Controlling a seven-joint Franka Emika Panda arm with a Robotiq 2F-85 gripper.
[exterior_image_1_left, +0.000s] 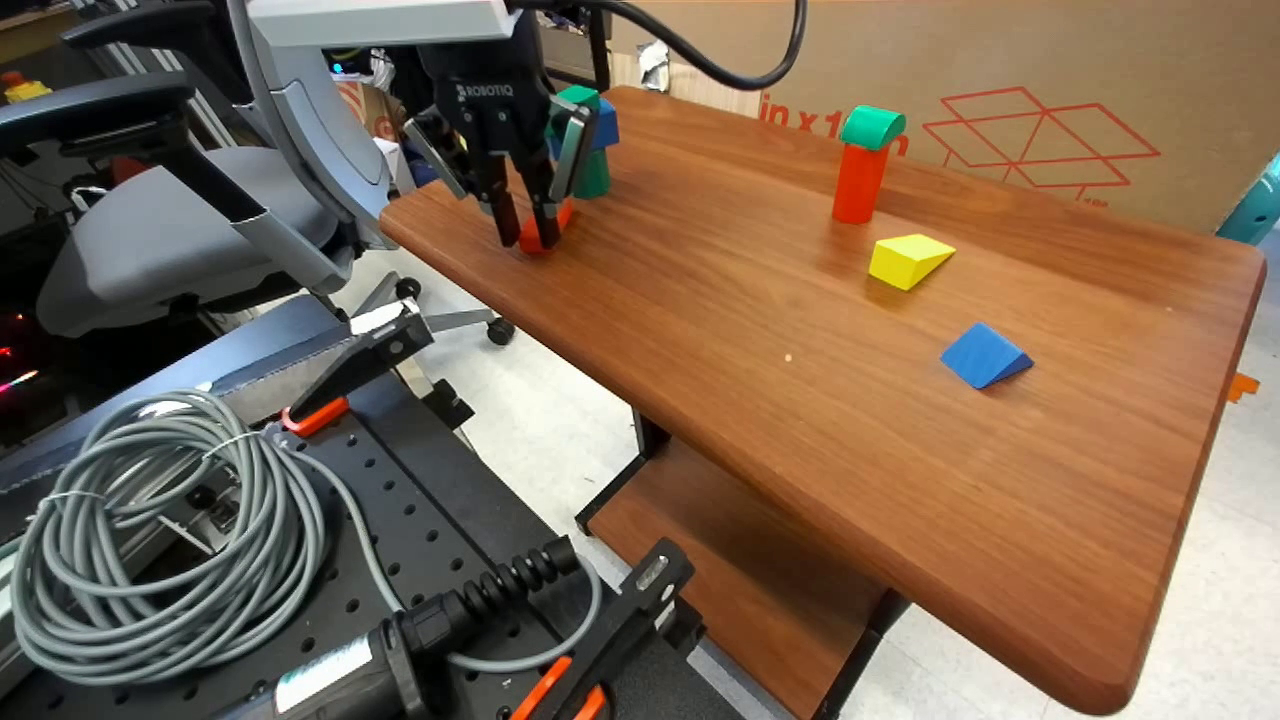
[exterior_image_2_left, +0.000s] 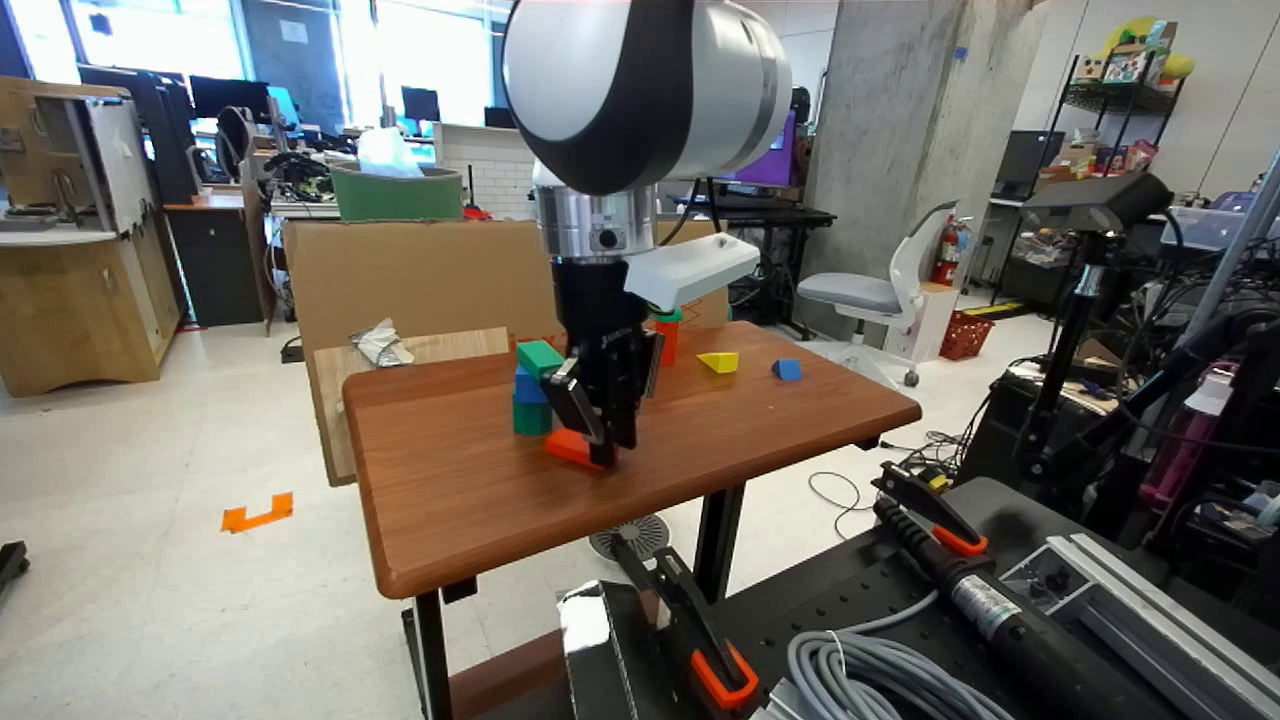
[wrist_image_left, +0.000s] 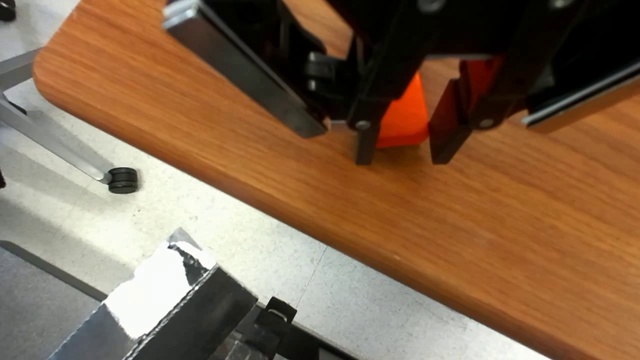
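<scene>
A flat red-orange block lies between the two fingers of my gripper, low over the wooden table. The gripper is shut on this block, one finger at its left side and the other at its right. In exterior view 2 the block shows left of the fingers, its near end partly covered by them. Whether it touches the table cannot be told for certain.
Just behind the gripper stands a stack of green and blue blocks. Farther along are a red cylinder topped by a green half-round, a yellow wedge and a blue wedge. The table's front middle is clear.
</scene>
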